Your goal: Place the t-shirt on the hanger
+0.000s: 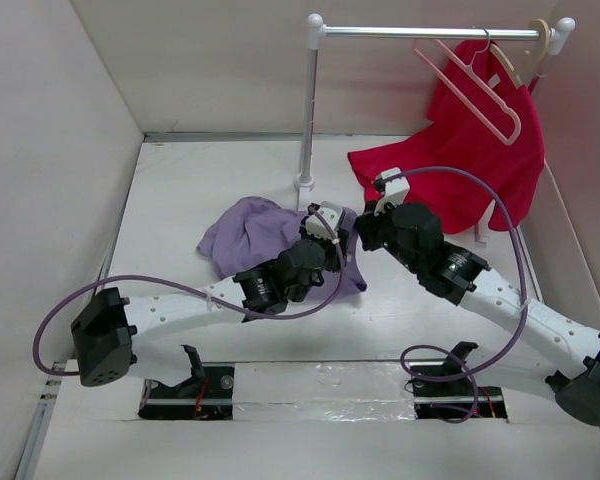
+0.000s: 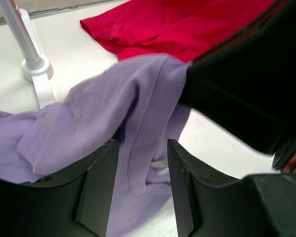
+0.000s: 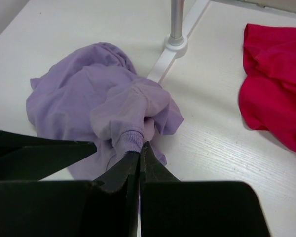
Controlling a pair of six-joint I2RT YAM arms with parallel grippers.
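A crumpled lavender T-shirt (image 1: 245, 235) lies on the white floor near the rail's left post, partly raised at its right end. My right gripper is shut on a folded ribbed edge of it, seen at the tips in the right wrist view. My left gripper is open just in front of that raised fold, with shirt fabric beyond and between its fingers. A pink hanger (image 1: 467, 90) hangs on the rail at upper right.
A metal rail (image 1: 415, 32) spans the back. A red garment (image 1: 440, 150) hangs on a wooden hanger at right and drapes onto the floor. Bare floor (image 1: 160, 200) lies left of the lavender shirt.
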